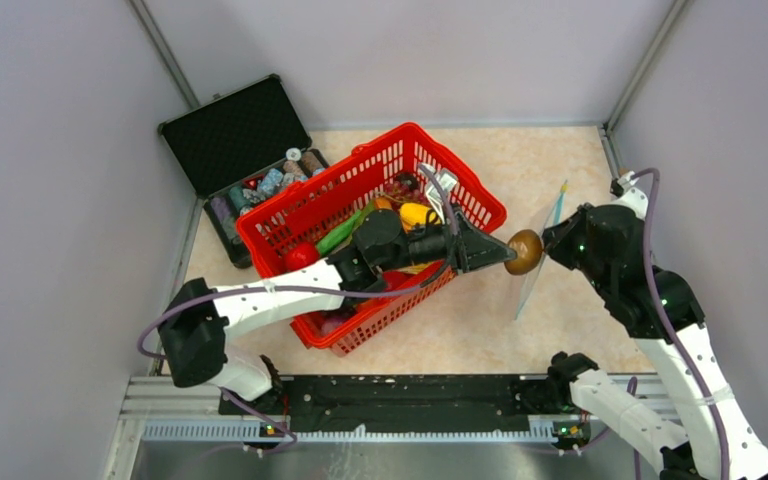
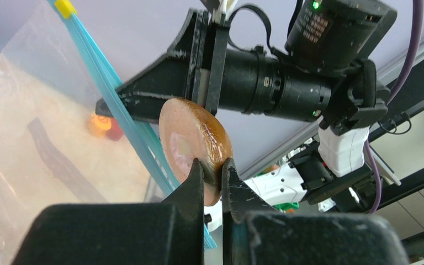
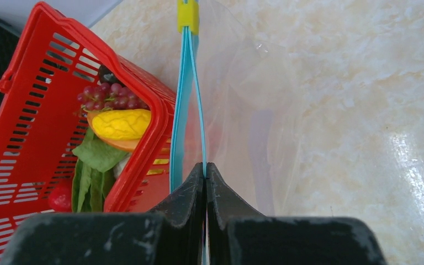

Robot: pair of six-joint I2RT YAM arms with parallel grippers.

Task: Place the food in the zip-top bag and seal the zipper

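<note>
My left gripper is shut on a round food item [image 1: 523, 251] with a browned outside and a pale face [image 2: 185, 138], held beside the top of the bag. The clear zip top bag [image 3: 243, 121] has a blue zipper strip [image 2: 110, 83] with a yellow slider [image 3: 188, 16]. My right gripper is shut at the blue zipper edge, holding the bag up; in the top view it faces the left one from the right, the food between them.
A red basket [image 1: 370, 330] of produce fills the left of the table, with an open case [image 1: 230, 140] of small items behind it. Bare table [image 3: 375, 83] lies beyond the bag and in front of it.
</note>
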